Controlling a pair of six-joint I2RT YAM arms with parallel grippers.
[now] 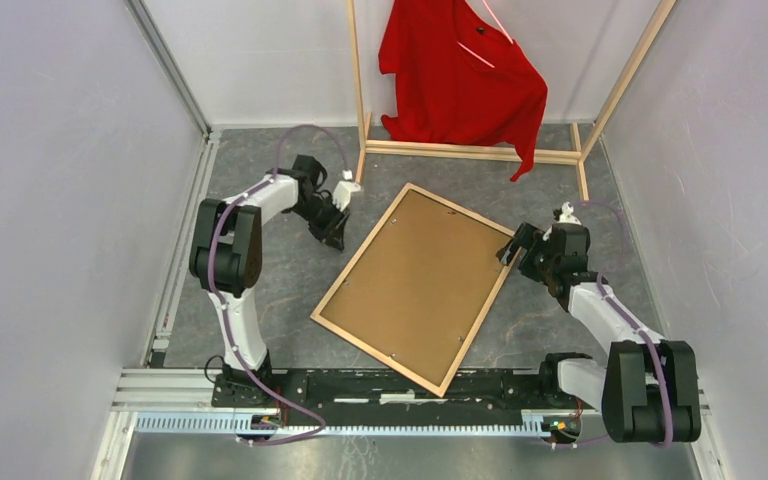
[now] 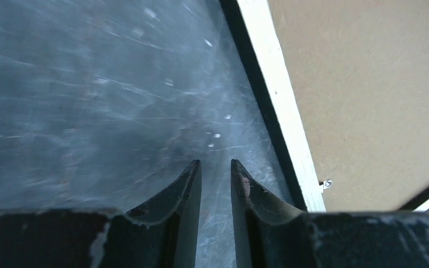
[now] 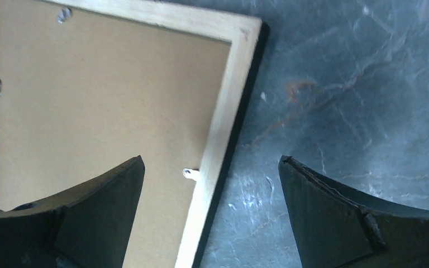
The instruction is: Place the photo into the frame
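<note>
A wooden frame [image 1: 483, 322] lies askew on the dark table with its brown backing [image 1: 415, 285] inside it. No photo shows. Small metal clips sit along its inner edges; one clip [image 2: 327, 184] shows in the left wrist view, another clip in the right. To the left of the frame, over bare table, my left gripper is part open with nothing between its fingers. My right gripper stands wide open above the frame's right side. That side runs between its fingers in the right wrist view, with no contact visible.
A wooden rack [image 1: 460, 151] stands at the back, with a red shirt [image 1: 460, 85] hanging from it and its hem near the table. Bare table [image 1: 280, 320] lies left of the frame. Walls close in both sides.
</note>
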